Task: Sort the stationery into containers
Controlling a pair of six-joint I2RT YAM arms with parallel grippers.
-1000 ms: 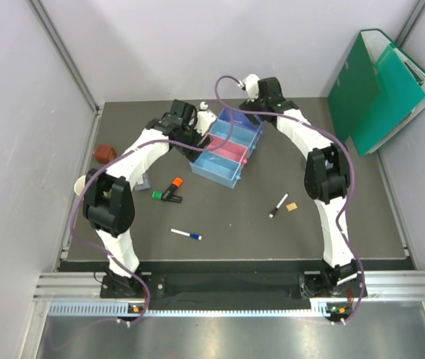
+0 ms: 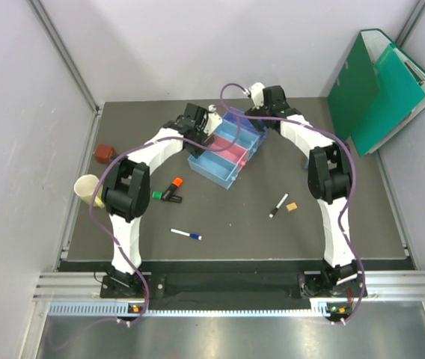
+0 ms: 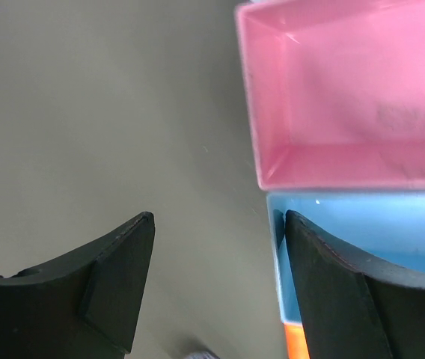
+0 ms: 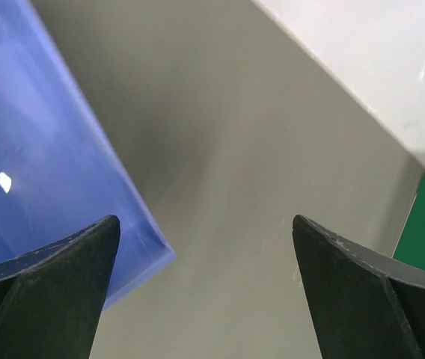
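Observation:
A row of containers stands at the back middle: two light blue ones (image 2: pixel 212 170), a pink one (image 3: pixel 377 90) and a darker blue one (image 4: pixel 44 149). My left gripper is part open at the left side of the row, its right finger at the corner of a light blue bin (image 3: pixel 362 221) beside the pink one. My right gripper is open at the darker blue bin's edge, with bare table between its fingers. Markers (image 2: pixel 185 233) (image 2: pixel 278 206), dark items with orange and green ends (image 2: pixel 169 190) and a yellow square (image 2: pixel 291 206) lie loose on the table.
Green binders (image 2: pixel 362 90) stand at the back right against the wall. A red block (image 2: pixel 105 153) and a cream mug (image 2: pixel 85 187) sit at the left edge. The front middle of the table (image 2: pixel 235 232) is mostly clear.
The left arm's elbow has shifted right, its gripper staying at the containers. The right gripper and the purple cable have moved slightly down in the top view, and the container row has shifted slightly.

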